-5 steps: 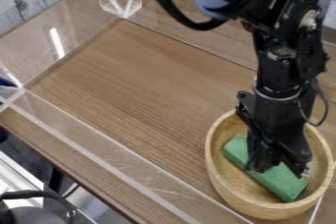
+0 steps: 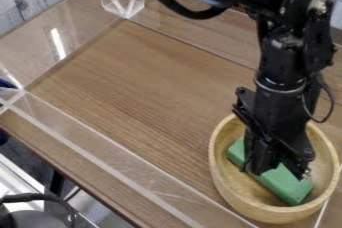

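My black gripper (image 2: 267, 152) hangs down at the right of the camera view, inside or just over a round wooden bowl (image 2: 227, 192). A green block (image 2: 283, 182) lies in the bowl under the gripper, partly hidden by it. The fingertips are dark and overlap each other in view, so whether anything is between them is hard to see; the gripper looks shut.
The wooden table (image 2: 134, 92) is clear to the left and middle. Clear plastic strips run along its edges, with a small clear piece (image 2: 122, 2) at the back left. Cables lie at the bottom left.
The gripper has shifted slightly over the bowl and block, which now shows about as much as a second ago. The bowl and block stay about where they were.
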